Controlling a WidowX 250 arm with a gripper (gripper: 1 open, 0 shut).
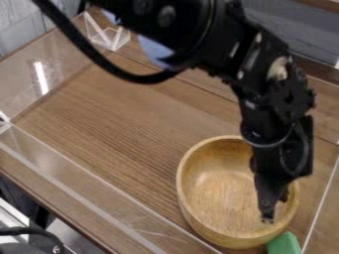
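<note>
The black robot arm reaches from the top down the right side, its gripper [275,206] low inside the right part of a round wooden bowl [212,198]. Its fingertips look close together, with nothing visible between them, though the dark parts overlap and the bowl's floor beneath is partly hidden.
A green object [282,244] sits at the bowl's lower right. The wooden table [99,134] is clear to the left. A blue object [153,50] is behind the arm at the top. A clear plastic piece [106,30] stands at the upper left.
</note>
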